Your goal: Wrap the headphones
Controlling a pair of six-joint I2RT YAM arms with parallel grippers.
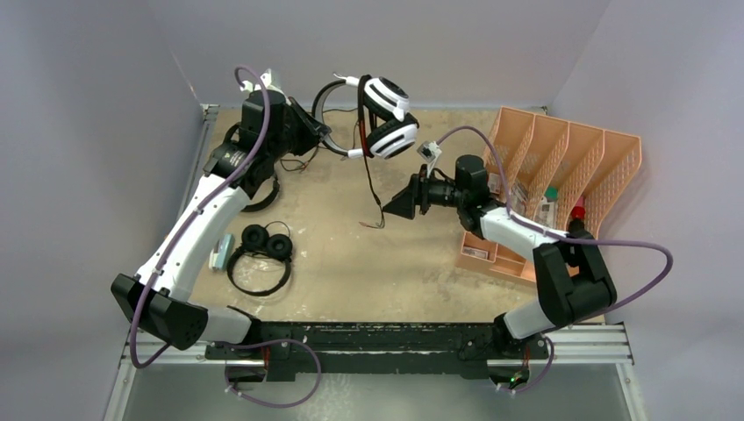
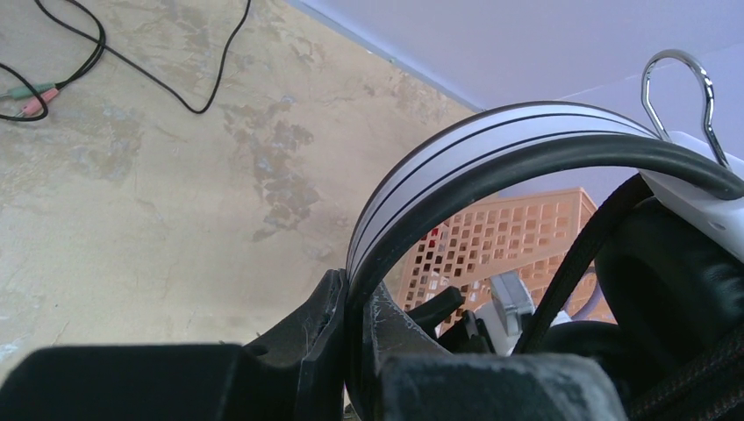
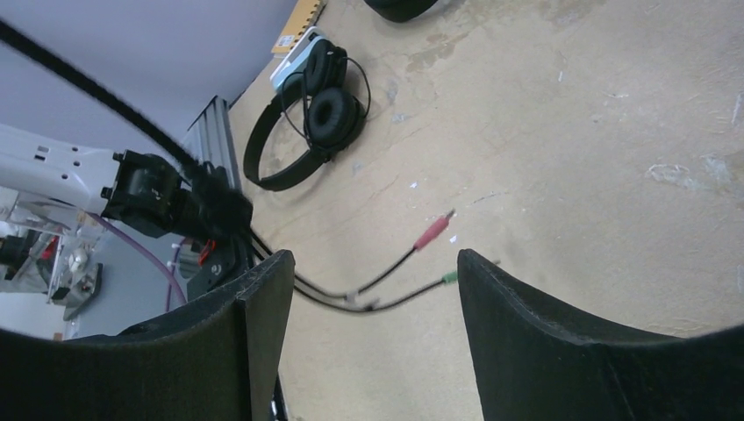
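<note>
White-and-black headphones (image 1: 389, 139) hang in the air from my left gripper (image 1: 320, 130), which is shut on the headband (image 2: 491, 132) in the left wrist view. The dark cable (image 1: 373, 189) dangles below them, ending in red (image 3: 432, 230) and green (image 3: 452, 275) plugs. My right gripper (image 1: 393, 207) is below the earcups, just right of the cable. In the right wrist view its fingers are apart, with the plugs in front of them and nothing clearly held.
Black headphones (image 1: 257, 285) lie at the front left beside a pale blue item (image 1: 219, 254); another dark pair lies behind. An orange divided organiser (image 1: 605, 158) stands on the right. The middle of the table (image 1: 351, 272) is clear.
</note>
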